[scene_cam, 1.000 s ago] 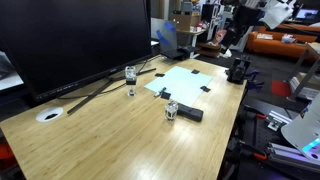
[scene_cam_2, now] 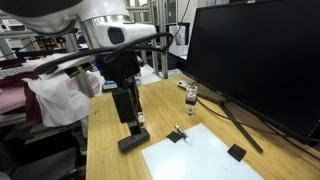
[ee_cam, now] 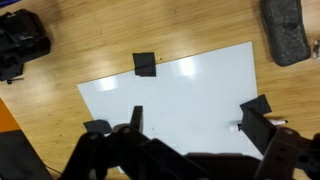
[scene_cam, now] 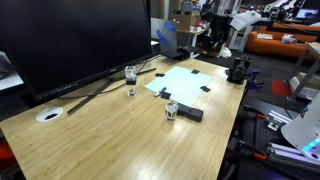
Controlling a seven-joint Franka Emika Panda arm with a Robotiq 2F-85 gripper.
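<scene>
A white sheet or board (ee_cam: 185, 95) lies flat on the wooden table, with black squares (ee_cam: 145, 64) at its edges. By its right edge in the wrist view is a slim white marker-like item (ee_cam: 240, 126), partly hidden by a finger. A dark oblong block (ee_cam: 285, 30) rests off the board at the upper right; exterior view 1 shows the block (scene_cam: 188, 115) too. My gripper hangs above the board, its fingers wide apart. It is open and empty. In exterior view 2 the gripper (scene_cam_2: 126, 105) points downward.
Two clear-and-white containers stand on the table, one by the monitor (scene_cam: 130, 80) and a nearer container (scene_cam: 171, 110). A black device (scene_cam: 238, 70) sits at the table's right end. The large monitor (scene_cam: 85, 40) lines the back. The front left tabletop is clear.
In exterior view 1 the arm and gripper have moved left, further over the table. The objects on the table have stayed in place.
</scene>
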